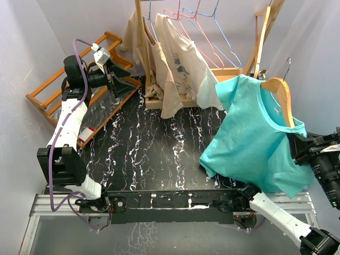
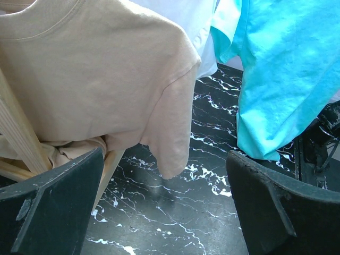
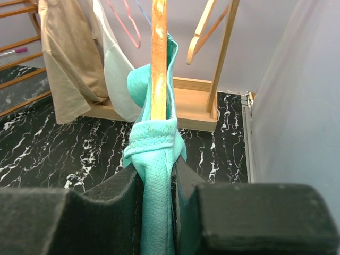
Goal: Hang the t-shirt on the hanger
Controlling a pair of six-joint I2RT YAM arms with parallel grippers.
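Observation:
The turquoise t-shirt [image 1: 244,143] [image 2: 281,69] hangs on a wooden hanger [image 1: 281,98] [image 3: 158,69], its hook upright. My right gripper [image 1: 303,149] is at the collar near the hanger's near end, with bunched turquoise fabric [image 3: 154,159] between its fingers. My left gripper [image 1: 119,85] stands open over the left side, beside a beige shirt [image 2: 117,79], with nothing between its fingers.
A wooden rack [image 1: 231,71] [image 3: 196,103] at the back holds beige and white shirts and several wire hangers. A slatted wooden stand [image 1: 48,101] leans at the left. The middle of the black marble table [image 1: 154,154] is clear. Walls border both sides.

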